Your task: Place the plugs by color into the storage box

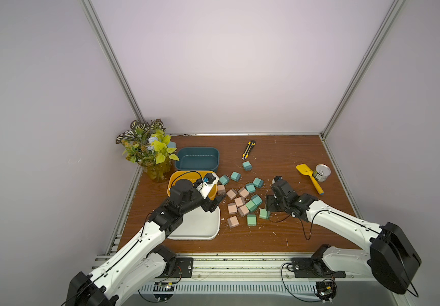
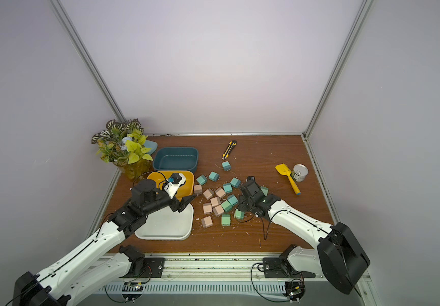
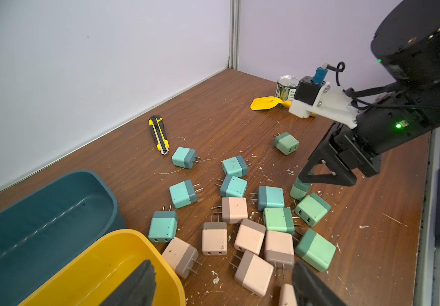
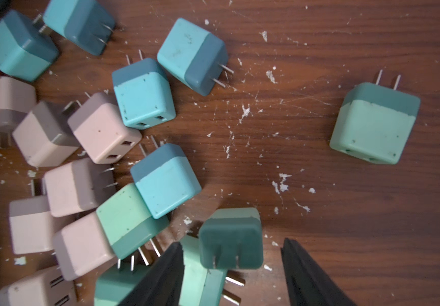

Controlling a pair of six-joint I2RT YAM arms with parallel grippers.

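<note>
Plug adapters in cyan, green and pink (image 1: 232, 193) lie clustered mid-table, right of the yellow bin (image 3: 102, 265), teal bin (image 1: 196, 158) and white tray (image 1: 194, 224). My right gripper is low over the plugs; in its wrist view the open fingers flank an upright green plug (image 4: 230, 237) from just below. My left gripper hangs open above the yellow bin's right side, its fingers blurred at the bottom of the left wrist view, nothing held.
A box cutter (image 1: 249, 149) lies at the back, a yellow scoop (image 1: 309, 176) and can (image 1: 322, 172) at the right. A plant (image 1: 148, 148) stands at the back left. The table's back right is fairly clear.
</note>
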